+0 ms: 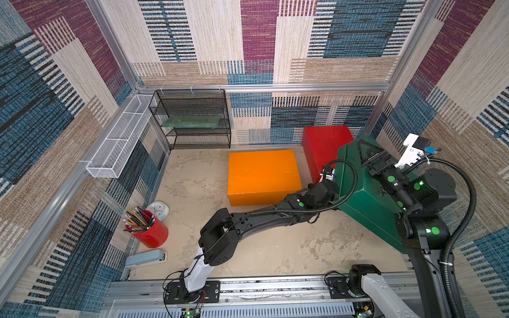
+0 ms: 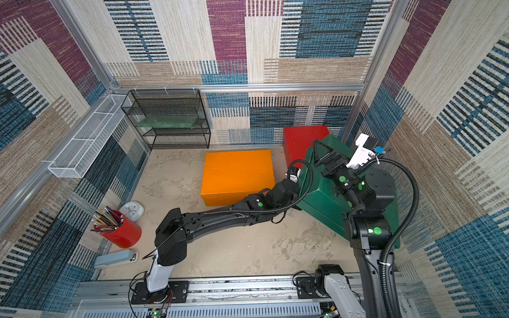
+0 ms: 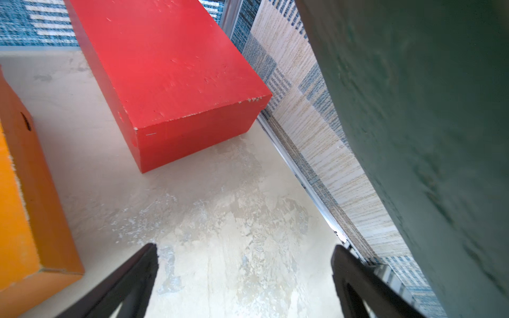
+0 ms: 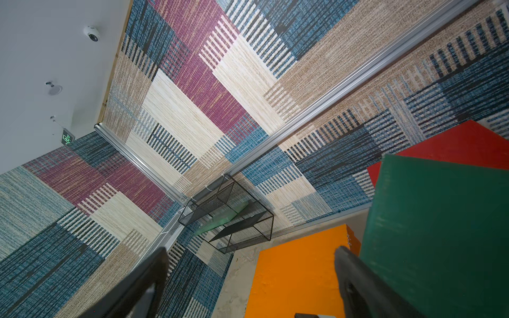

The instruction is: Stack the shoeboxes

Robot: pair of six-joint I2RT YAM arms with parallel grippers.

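Note:
A big green shoebox hangs tilted at the right, between my two arms and overlapping part of the red box in the top views. My left gripper is at its near left side, fingers wide apart with only floor visible between them; the box's green wall fills the right of that wrist view. Over the box's top right, my right gripper stands open, one finger in front of the green surface. The red shoebox lies at the back right, and the orange shoebox in the middle.
A black wire rack stands at the back left and a white wire basket hangs on the left wall. A red pencil cup and a stapler sit at the left. The front-centre floor is clear.

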